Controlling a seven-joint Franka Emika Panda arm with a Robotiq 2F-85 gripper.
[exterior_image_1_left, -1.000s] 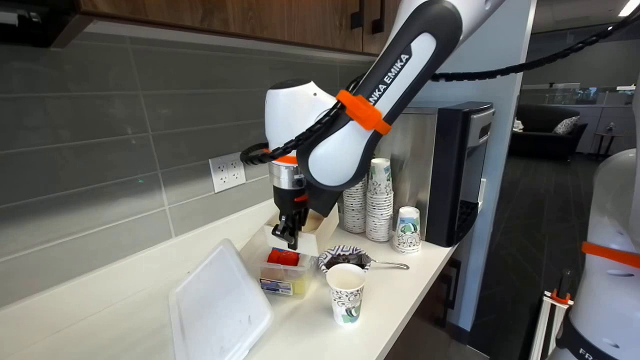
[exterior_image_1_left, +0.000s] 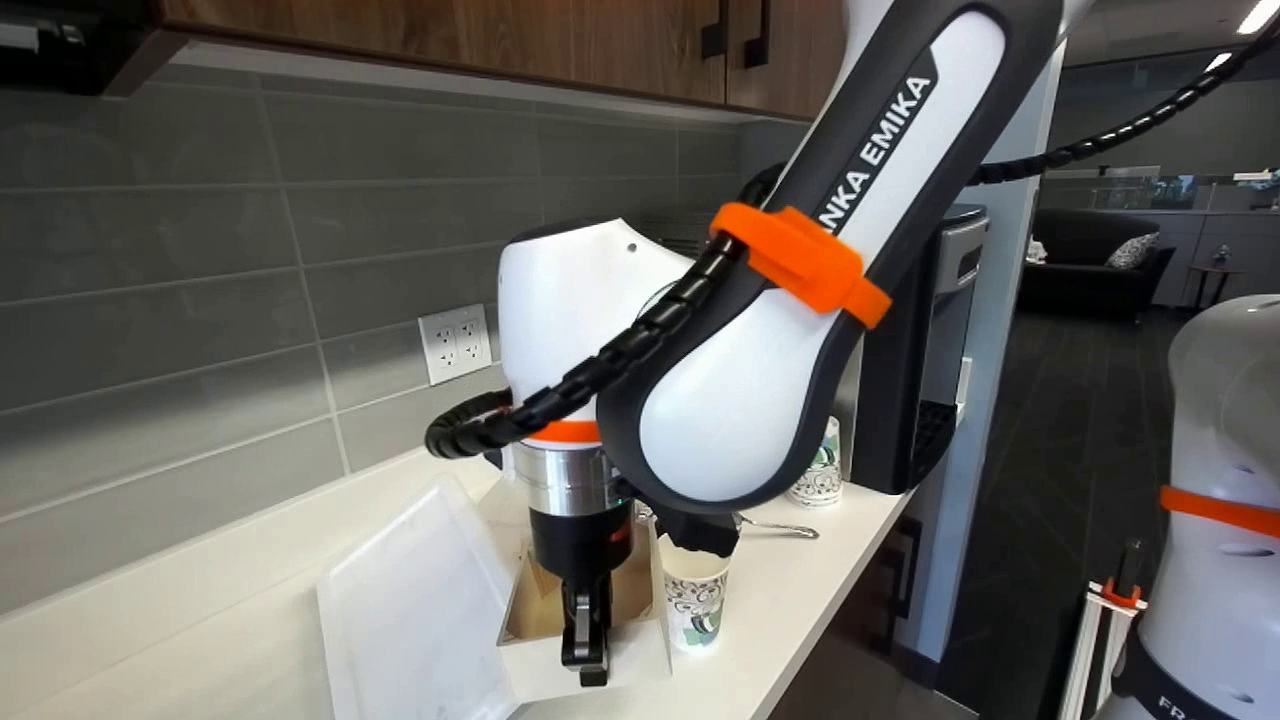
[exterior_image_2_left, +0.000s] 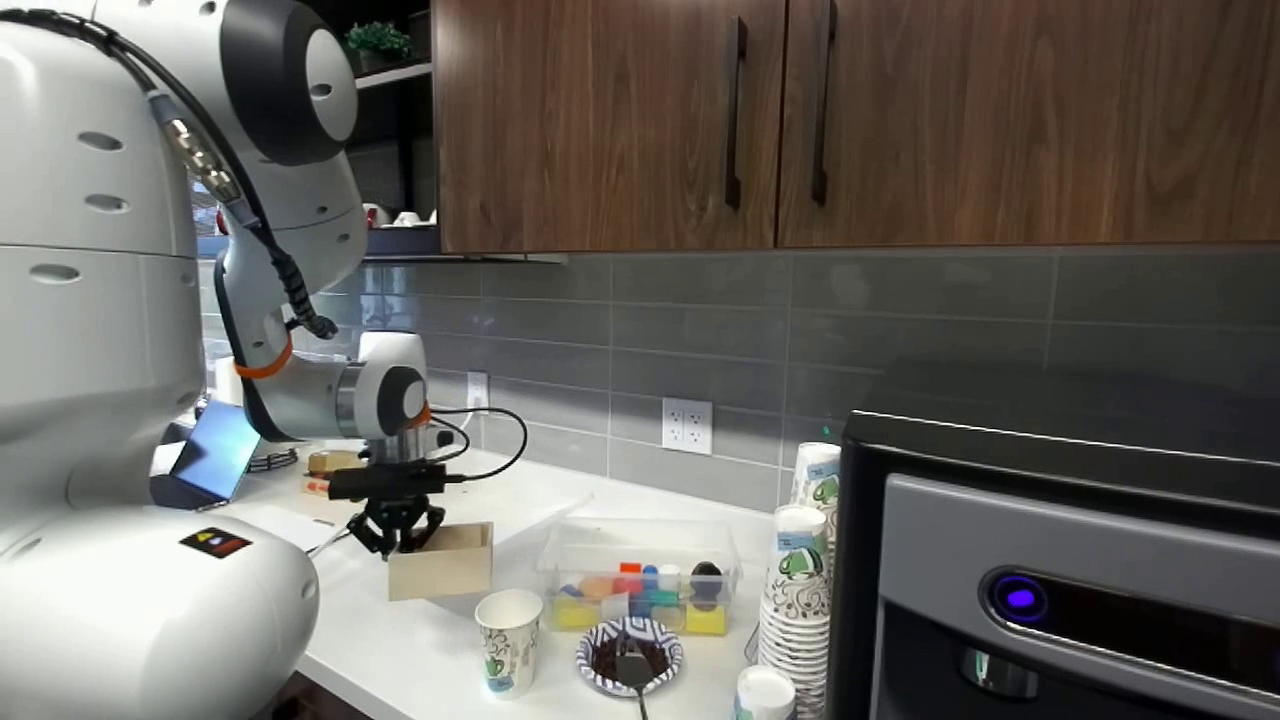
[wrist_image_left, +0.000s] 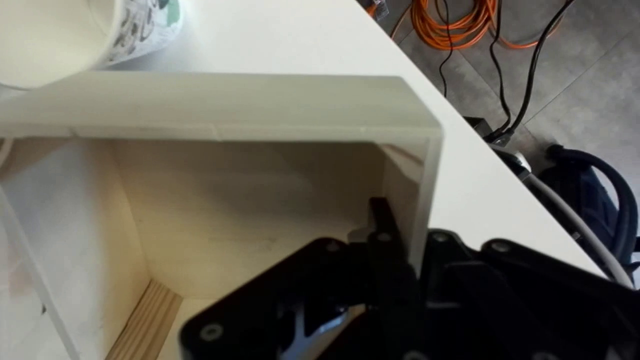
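A light wooden box (exterior_image_2_left: 439, 575), open at the top, has one wall pinched in my gripper. The wrist view looks down into the box (wrist_image_left: 252, 198); a strip of striped wood (wrist_image_left: 144, 321) shows in one corner and the rest of the visible floor is bare. From the first exterior view, the gripper (exterior_image_1_left: 585, 672) points down at the box's near side, with the paper cup (exterior_image_1_left: 696, 608) close beside the box. The second exterior view has the box beside the white lid on the counter; whether its base touches the surface I cannot tell.
A clear bin of colored pieces (exterior_image_2_left: 636, 576), a patterned bowl with dark contents and a spoon (exterior_image_2_left: 629, 656), and stacked cups (exterior_image_2_left: 798, 600) stand toward the coffee machine (exterior_image_2_left: 1080, 576). The translucent lid (exterior_image_1_left: 414, 612) lies left of the box. The counter's front edge is close.
The gripper has carried the box from above the bin toward the first exterior camera and down, to beside the cup. The lid has shifted slightly left.
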